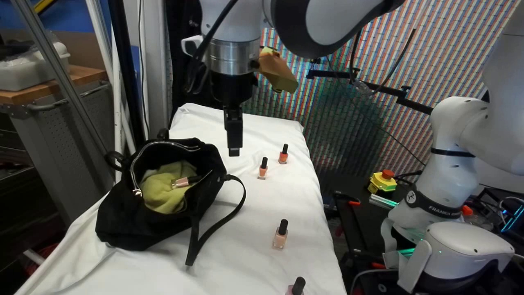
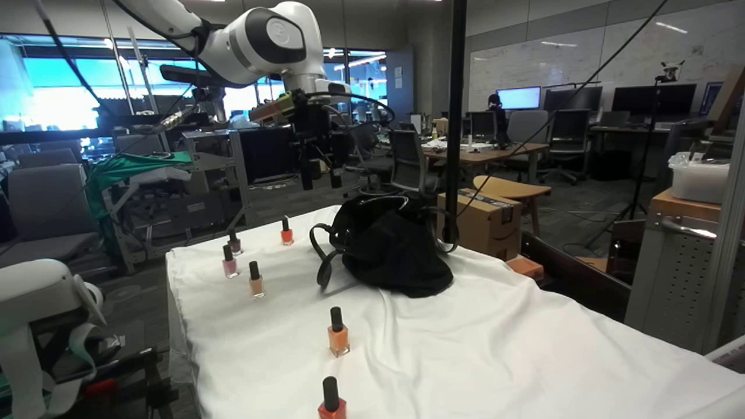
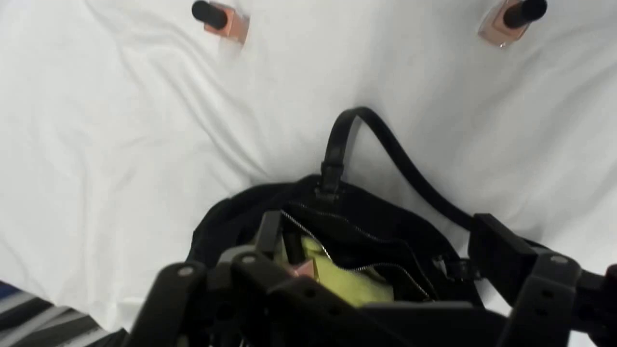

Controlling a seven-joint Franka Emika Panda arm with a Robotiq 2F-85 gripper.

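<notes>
Above the white-covered table, clear of everything on it, my gripper stands open with nothing between its fingers. A black handbag rests on the cloth with its zipped mouth spread open. Inside it lie a yellow-green cloth and, on top, a pinkish nail polish bottle on its side. Along the table several bottles stand upright: an orange one, a red-orange one, a peach one and a pink one. Farther off are a dark one and another red one.
The bag's strap loops onto the cloth toward the bottles. My own arm's base and a yellow emergency stop stand beyond the table's side. Bare white cloth lies free around the bag.
</notes>
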